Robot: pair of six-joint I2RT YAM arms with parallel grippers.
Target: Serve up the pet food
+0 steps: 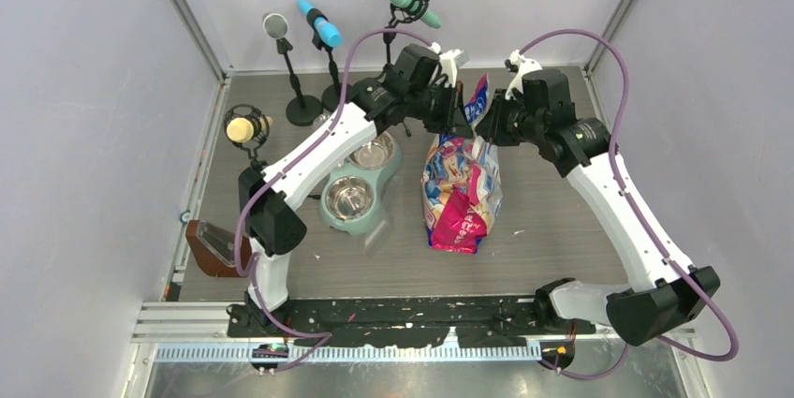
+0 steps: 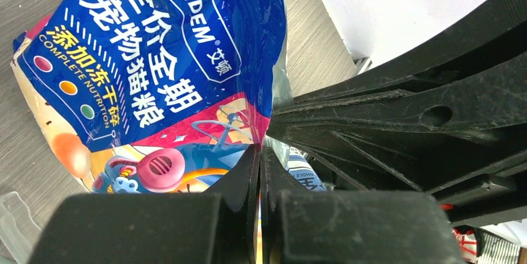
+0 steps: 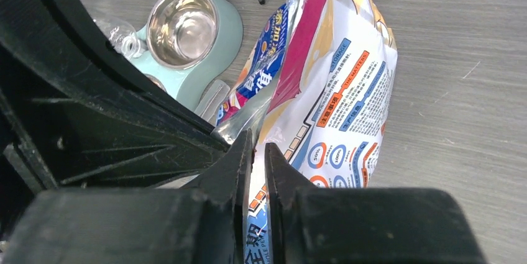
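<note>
The pet food bag [image 1: 459, 194], printed blue, pink and white, stands on the table between both arms. Its blue side [image 2: 155, 59] faces the left wrist camera, its white text panel [image 3: 351, 105] the right one. My left gripper is shut at the bag's upper edge, with creased film running into its fingertips. From the opposite side, my right gripper is slightly open, with a narrow gap between its tips and the film's edge close to its left finger. A green double feeder [image 1: 370, 178] with steel bowls sits left of the bag.
Microphones on stands, among them a blue one [image 1: 320, 23] and a green one [image 1: 412, 3], line the back. A brown box [image 1: 213, 248] stands at front left. Beside the feeder lies a clear plastic piece [image 1: 376, 234]. Bare table [image 1: 557, 229] extends right of the bag.
</note>
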